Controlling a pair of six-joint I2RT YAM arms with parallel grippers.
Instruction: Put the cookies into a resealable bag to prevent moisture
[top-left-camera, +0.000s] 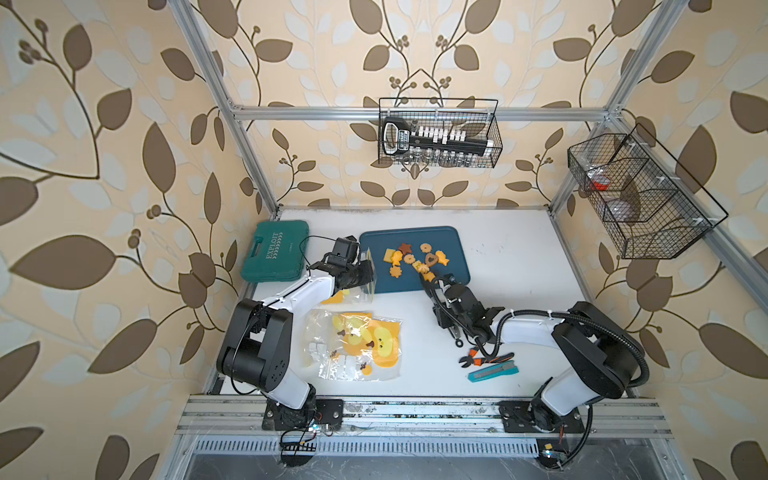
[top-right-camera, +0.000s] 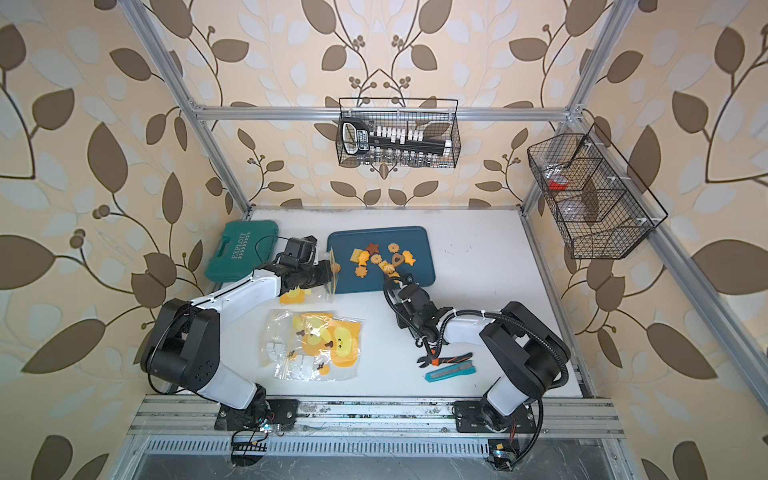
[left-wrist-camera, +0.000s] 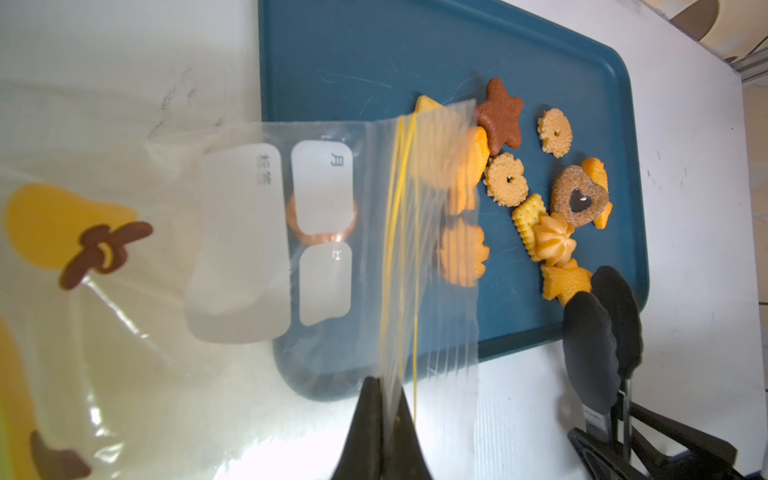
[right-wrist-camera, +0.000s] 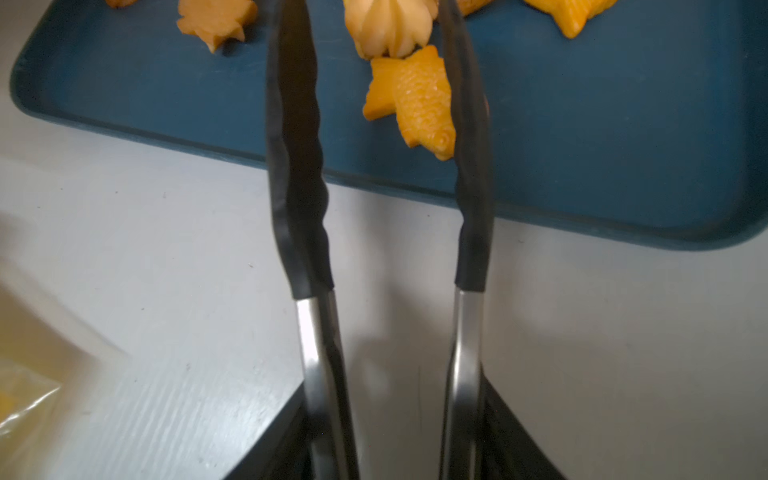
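My left gripper is shut on the edge of a clear resealable bag (left-wrist-camera: 240, 272), which hangs over the left end of the blue tray (left-wrist-camera: 352, 48). A ring-shaped cookie (left-wrist-camera: 322, 237) shows through the bag behind its white labels; I cannot tell whether it is inside. My right gripper is closed around black-tipped tongs (right-wrist-camera: 297, 128), whose arms stand apart. Between the tong tips, close to the right one, lies a fish-shaped cookie (right-wrist-camera: 424, 100) on the tray. Several other cookies, including a brown star (left-wrist-camera: 501, 116) and a heart (left-wrist-camera: 577, 196), lie beyond.
A second printed bag (top-left-camera: 356, 345) lies flat in front of the left arm. Pliers (top-left-camera: 484, 359) and a teal cutter (top-left-camera: 493, 371) lie front right. A green case (top-left-camera: 274, 250) is at the left. The table's back right is clear.
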